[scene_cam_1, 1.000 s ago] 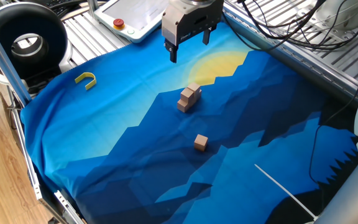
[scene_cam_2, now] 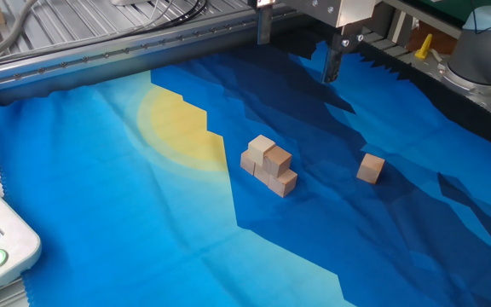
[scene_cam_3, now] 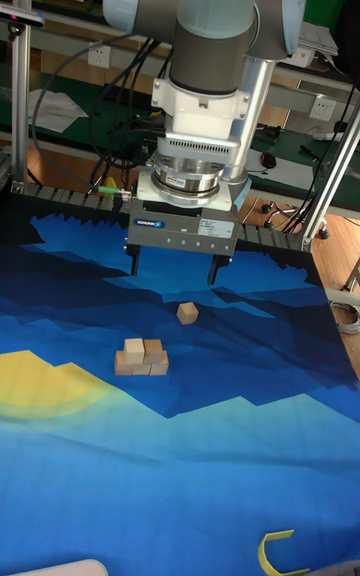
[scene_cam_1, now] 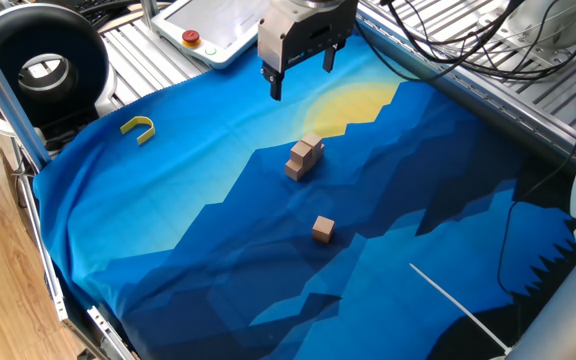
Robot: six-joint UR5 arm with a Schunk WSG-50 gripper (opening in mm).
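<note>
Several small wooden cubes form a low stack [scene_cam_2: 271, 166] on the blue cloth, with a pale cube [scene_cam_2: 261, 147] and a browner one [scene_cam_2: 277, 160] side by side on a bottom row. One more wooden cube [scene_cam_1: 323, 229] lies alone on the cloth, apart from the stack; in exterior view 3 this lone cube [scene_cam_3: 187, 313] is behind and to the right of the stack [scene_cam_3: 141, 355]. My gripper [scene_cam_1: 303, 76] hangs above the cloth, fingers pointing down and spread wide. Nothing is between its fingers [scene_cam_3: 133, 259], and it touches neither the stack nor the lone cube.
A yellow hook-shaped piece [scene_cam_1: 139, 128] lies on the cloth. A tablet-like panel with a red button [scene_cam_1: 191, 38] rests at the table's edge. A thin white rod [scene_cam_1: 460, 305] crosses the cloth near the arm's base. Around the cubes the cloth is clear.
My gripper has shifted very slightly left in exterior view 1 and stays open. The stack and the lone cube have not moved.
</note>
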